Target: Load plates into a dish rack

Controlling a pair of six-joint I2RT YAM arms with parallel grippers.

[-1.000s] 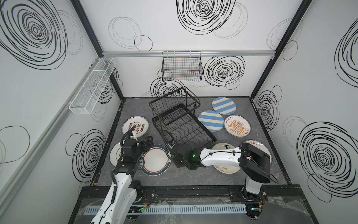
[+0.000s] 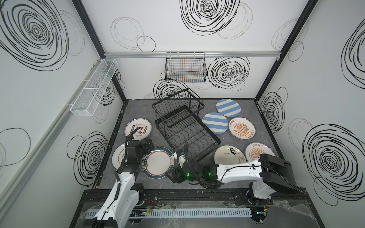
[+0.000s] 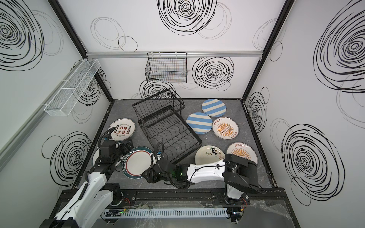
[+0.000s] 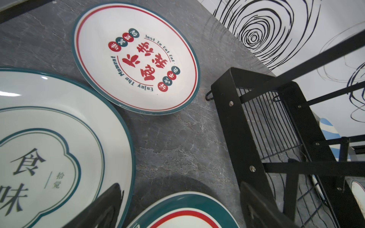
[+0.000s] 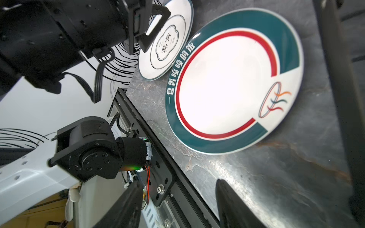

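A black dish rack (image 2: pixel 189 136) stands mid-table, empty in its front tier. A teal-rimmed plate (image 5: pixel 228 83) lies flat before it. My right gripper hangs near this plate's right side and front, its fingers apart, nothing between them. My left gripper is over the left plates, fingers wide apart with nothing held. A red-lettered plate (image 4: pixel 135 57) and a large plate (image 4: pixel 45 144) lie at the left. Two striped plates (image 2: pixel 214 123), two orange-patterned plates (image 2: pixel 242 128) and a cream plate (image 2: pixel 229 152) lie to the right.
Wire baskets (image 2: pixel 186 70) hang on the back and left walls, above the table (image 2: pixel 133 108). A little bare table shows along the front edge and in the back corners. The rack stands close to the surrounding plates.
The right arm has moved toward the front of the table, uncovering more of the cream plate. The left arm appears unchanged.
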